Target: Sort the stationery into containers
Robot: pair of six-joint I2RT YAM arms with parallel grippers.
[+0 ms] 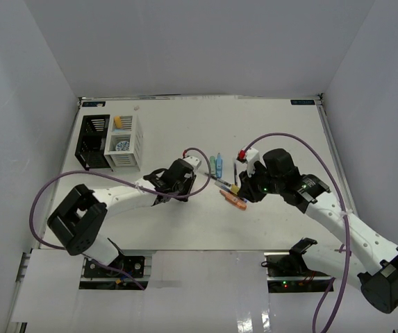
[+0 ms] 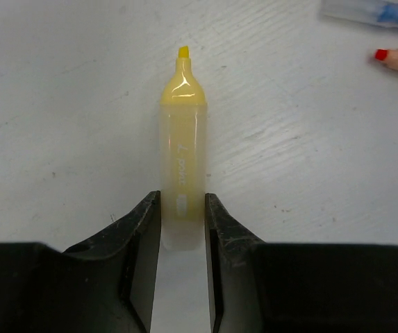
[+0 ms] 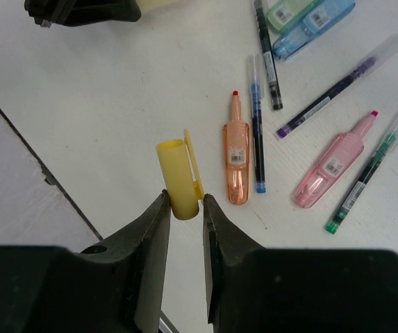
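My left gripper is shut on a yellow highlighter (image 2: 183, 139), seen tip-up in the left wrist view. My right gripper has a yellow pen cap (image 3: 176, 170) between or just above its fingertips; whether it grips it is unclear. Around it lie an orange highlighter (image 3: 237, 159), a pink one (image 3: 330, 166), blue (image 3: 310, 28) and green (image 3: 287, 12) ones, and several slim pens (image 3: 324, 100). In the top view a black container (image 1: 93, 142) and a white one (image 1: 133, 149), with items inside, stand at the left.
The white table (image 1: 268, 118) is clear at the back and right. Grey walls (image 1: 25, 139) enclose it at the sides and back. Both arms reach in from the front, near the loose stationery.
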